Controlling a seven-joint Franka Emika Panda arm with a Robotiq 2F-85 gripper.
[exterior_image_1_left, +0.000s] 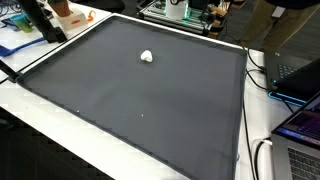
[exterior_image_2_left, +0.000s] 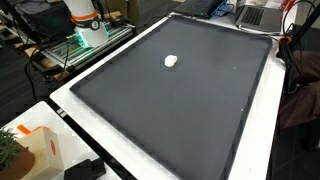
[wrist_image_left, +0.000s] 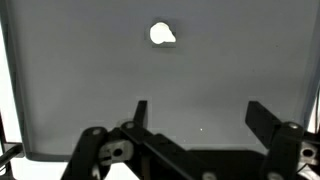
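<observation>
A small white object (wrist_image_left: 161, 33), roundish with a short point on one side, lies on the dark grey board (wrist_image_left: 190, 80). In exterior view 1 the same white object (exterior_image_1_left: 147, 56) is toward the board's far side, and exterior view 2 has the white object (exterior_image_2_left: 170, 61) left of the board's middle. My gripper stands open at the bottom of the wrist view, its two fingers spread wide with only bare board between them. The white object is apart from it, farther up that view. Neither exterior view has the gripper's fingers in it.
The dark board (exterior_image_1_left: 140, 100) is otherwise bare and lies on a white table (exterior_image_1_left: 100, 135). Laptops (exterior_image_1_left: 297, 160) and cables stand along the right side. An orange and white item (exterior_image_2_left: 38, 150) and a black block (exterior_image_2_left: 86, 169) sit near the board's front left corner in exterior view 2.
</observation>
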